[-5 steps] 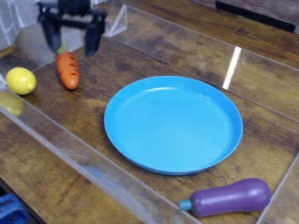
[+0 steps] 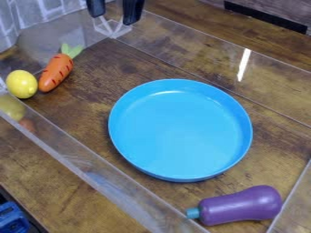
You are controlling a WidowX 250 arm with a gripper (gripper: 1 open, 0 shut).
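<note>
My gripper (image 2: 115, 11) hangs at the top edge of the view, mostly cut off, its dark fingers apart with nothing seen between them. Below and left of it an orange carrot (image 2: 55, 72) with a green top lies on the wooden floor of a clear-walled bin, beside a yellow lemon (image 2: 22, 84). A round blue plate (image 2: 180, 127) sits in the middle, empty. A purple eggplant (image 2: 238, 206) lies at the lower right.
Clear plastic walls (image 2: 91, 168) border the space. Bare wood shows between the carrot and the plate and to the plate's upper right. A blue object (image 2: 13, 218) sits outside at the lower left.
My gripper has risen from near the carrot to the top edge and shifted right. The carrot lies farther left and at a different angle than a second ago.
</note>
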